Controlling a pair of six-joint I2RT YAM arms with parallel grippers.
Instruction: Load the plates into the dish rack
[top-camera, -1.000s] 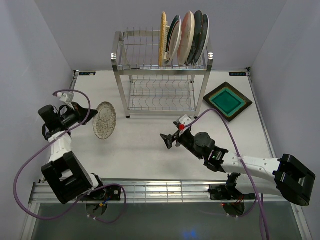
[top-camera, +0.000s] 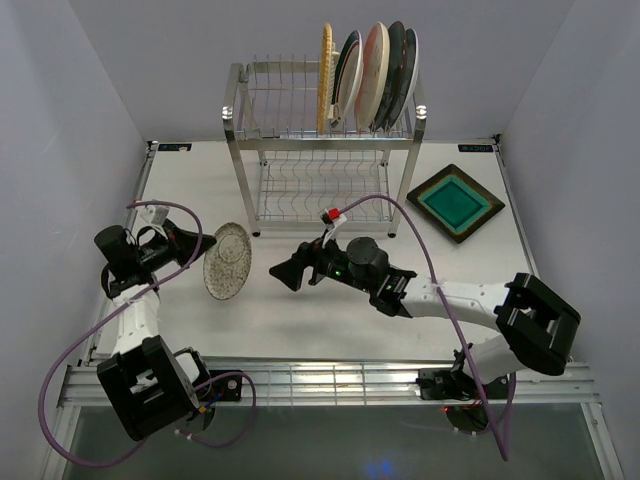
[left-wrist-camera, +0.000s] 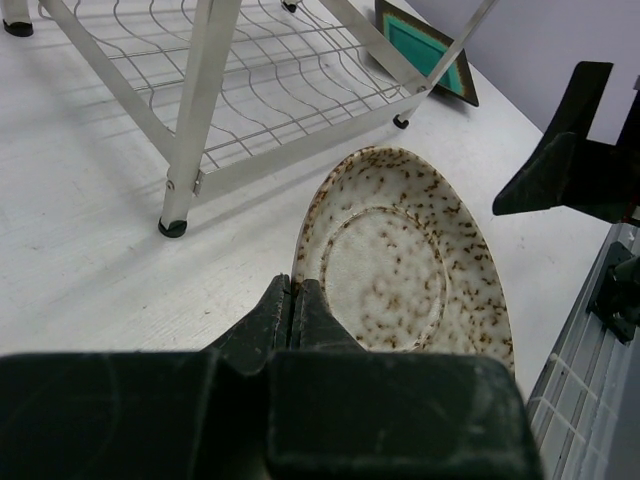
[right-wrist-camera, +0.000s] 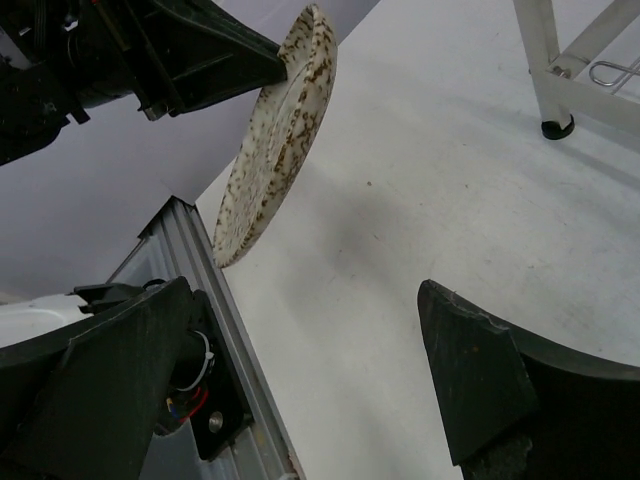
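A speckled white plate (top-camera: 227, 262) is held upright in the air by its rim in my left gripper (top-camera: 202, 238), whose fingers are closed on it. The left wrist view shows its face (left-wrist-camera: 390, 270); the right wrist view shows it side-on (right-wrist-camera: 275, 140). My right gripper (top-camera: 300, 275) stands open to the right of the plate, nothing between its fingers. The dish rack (top-camera: 320, 142) stands at the back, several plates (top-camera: 374, 75) upright on the right part of its upper tier. The lower tier is empty.
A square green tray-like plate (top-camera: 455, 203) with a dark rim lies right of the rack. The table front between rack and rail is clear. The left part of the upper tier is free. Walls border both sides.
My left gripper has moved right and slightly toward the front with the plate. My right gripper has moved left, closer to the plate, staying open.
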